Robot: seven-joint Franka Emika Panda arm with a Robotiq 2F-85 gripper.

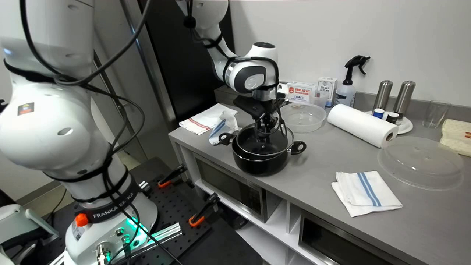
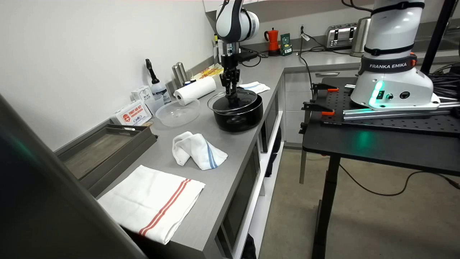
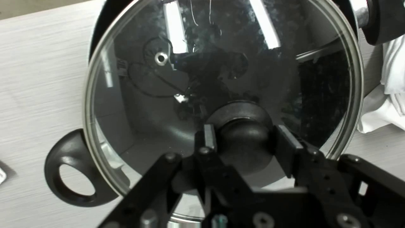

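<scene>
A black two-handled pot (image 1: 260, 166) stands near the counter's front edge. Its glass lid (image 3: 152, 114) sits off-centre, with its rim reaching past the pot's edge toward the wall. Pointing straight down over the lid, my gripper is shut on the round black lid knob (image 3: 245, 146), one finger on either side of it in the wrist view. In exterior view 2 the gripper (image 2: 233, 95) reaches down to the lid's middle. The fingers hide part of the knob.
A crumpled white towel (image 2: 198, 150) lies beside the pot, and a clear plastic bowl or cover (image 2: 178, 113) lies behind it. The paper towel roll (image 1: 363, 125) is toward the wall. Bare counter (image 1: 313, 168) stretches between the pot and a folded blue-striped towel (image 1: 366, 192).
</scene>
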